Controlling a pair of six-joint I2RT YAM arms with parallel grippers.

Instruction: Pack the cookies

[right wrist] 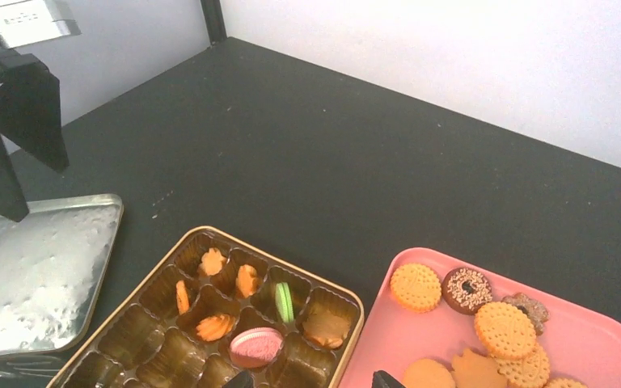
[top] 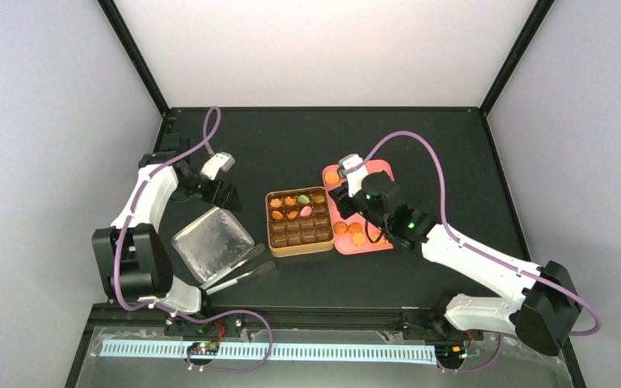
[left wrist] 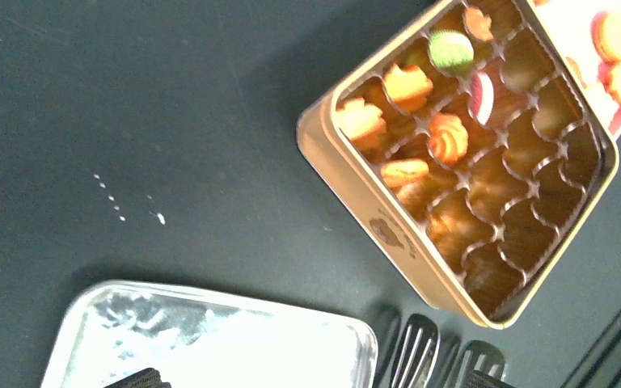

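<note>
The gold cookie box (top: 299, 250) stands mid-table, its upper compartments holding orange, green and pink cookies (right wrist: 255, 346), the others empty. Right of it, the pink tray (right wrist: 372, 356) holds round, flower and ring cookies (right wrist: 504, 330). My left gripper (top: 225, 196) hangs open above the table, left of the box. My right gripper (top: 338, 196) is over the pink tray's left part; only its two tips show at the bottom of the right wrist view, apart.
A silver tray (top: 213, 242) lies left of the box, with two spatulas (top: 251, 273) beside it near the front. The back of the table is clear.
</note>
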